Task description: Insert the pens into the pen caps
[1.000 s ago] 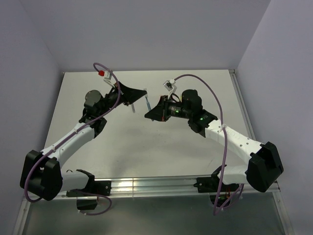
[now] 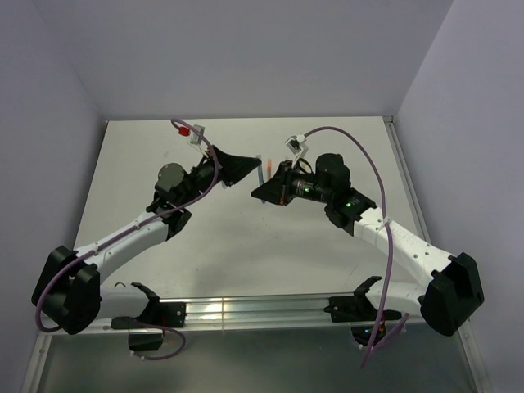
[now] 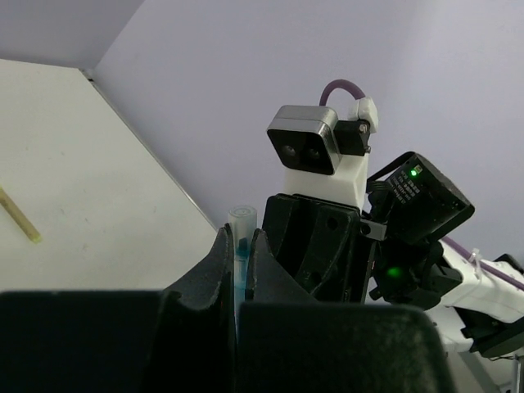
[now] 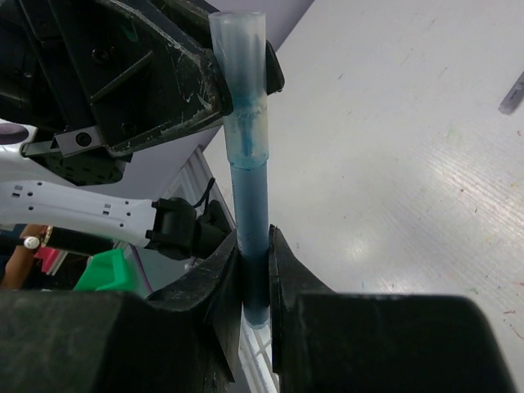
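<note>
My left gripper is shut on a translucent cap (image 4: 244,82) at the upper end of an upright blue pen (image 4: 251,213). The pen's upper end sits within the cap's lower end; how deep is hard to tell. My right gripper has its fingers closely round the lower part of the pen. In the top view both grippers meet over the middle of the table, with the blue pen between them.
A yellow pen (image 3: 18,214) lies on the white table (image 2: 147,229). A grey pen or cap (image 4: 514,92) lies at the right wrist view's edge, and a pink one (image 2: 269,168) behind the grippers. The front of the table is clear.
Both arms have moved to the right in the top view, carrying the capped blue pen with them.
</note>
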